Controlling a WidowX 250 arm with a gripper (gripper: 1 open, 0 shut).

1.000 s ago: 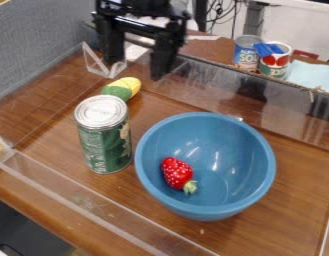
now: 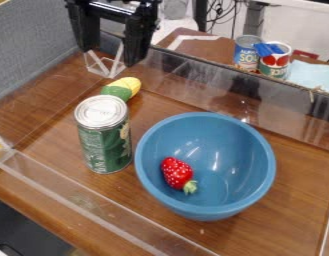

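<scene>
My black gripper (image 2: 111, 42) hangs at the top left of the camera view, open, with nothing between its fingers, above the wooden tray floor. Below it a yellow, green-tipped corn (image 2: 120, 88) lies on the wood. A tall green can (image 2: 103, 134) stands upright in front of the corn. To its right sits a blue bowl (image 2: 239, 177) with a red strawberry (image 2: 178, 172) inside.
Clear walls (image 2: 234, 100) border the wooden floor, and a grey padded panel (image 2: 27, 50) is at the left. Outside the back wall stand small cans (image 2: 247, 55) and a light blue cloth (image 2: 311, 76). Free wood lies left of the can.
My gripper has moved left and up, away from the middle of the back wall. The bowl, strawberry, can and corn have not moved.
</scene>
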